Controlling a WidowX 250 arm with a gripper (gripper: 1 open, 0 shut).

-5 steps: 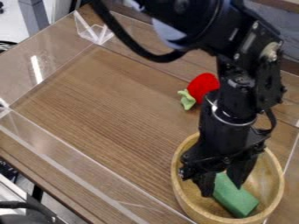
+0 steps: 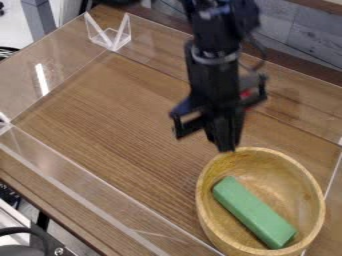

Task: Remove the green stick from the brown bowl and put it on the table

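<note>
The green stick [image 2: 254, 212], a thick pale-green bar, lies slanting inside the brown bowl [image 2: 313, 184] at the lower right. Its whole upper face shows. My dark gripper [image 2: 205, 139] hangs over the table, up and to the left of the bowl, clear of the stick. It is shut, with nothing seen held in it, though blur softens the fingertips.
Bare wooden table [image 2: 114, 125] stretches left of the bowl. A red object [image 2: 246, 94] is mostly hidden behind my gripper. At the far left stands a clear plastic piece [image 2: 110, 33]. Dark cables run along the lower left edge.
My gripper's fingers closed at the green stick but did not catch it. My gripper has risen out of the bowl and moved back and left. The green stick, partly covered by the fingers before, remains in the bowl and now shows fully.
</note>
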